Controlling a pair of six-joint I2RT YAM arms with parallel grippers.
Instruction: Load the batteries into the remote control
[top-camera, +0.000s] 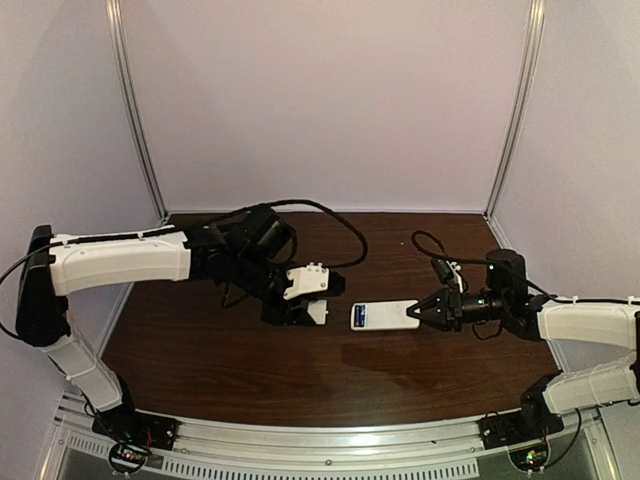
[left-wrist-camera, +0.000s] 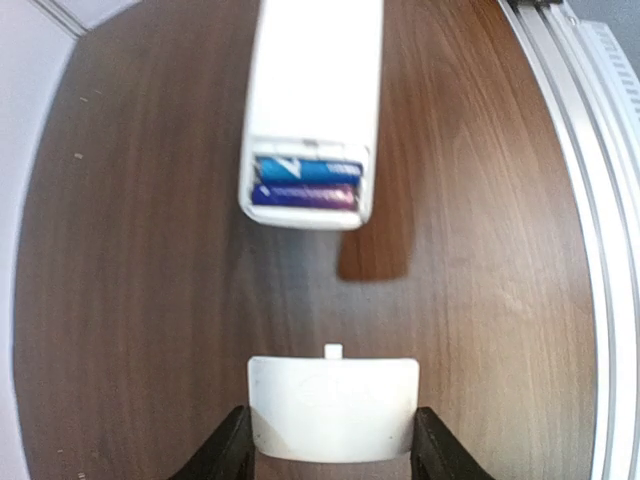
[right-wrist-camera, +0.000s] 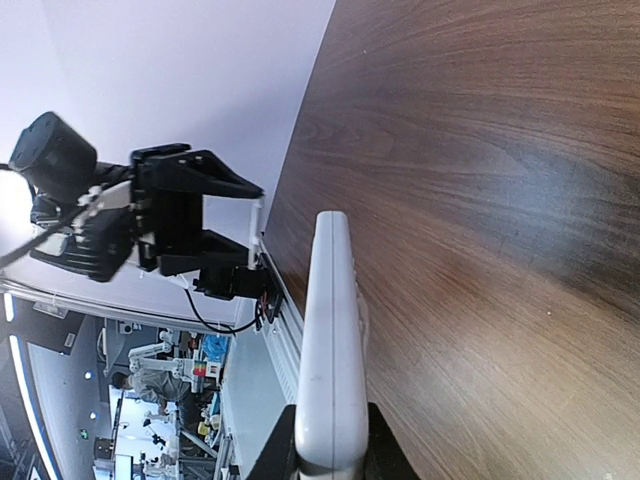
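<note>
The white remote (top-camera: 388, 315) is held level above the table by my right gripper (top-camera: 416, 311), shut on its far end. In the left wrist view two batteries (left-wrist-camera: 306, 196) lie side by side in the open compartment at the remote's (left-wrist-camera: 312, 75) near end. My left gripper is shut on the white battery cover (left-wrist-camera: 333, 405), a flat piece with a small tab, held apart from the remote, to its left in the top view. The right wrist view shows the remote (right-wrist-camera: 332, 330) edge-on between the right fingers.
The dark wooden table (top-camera: 420, 380) is otherwise clear. Pale walls surround it at the back and sides, and a metal rail (top-camera: 330, 428) runs along the front edge.
</note>
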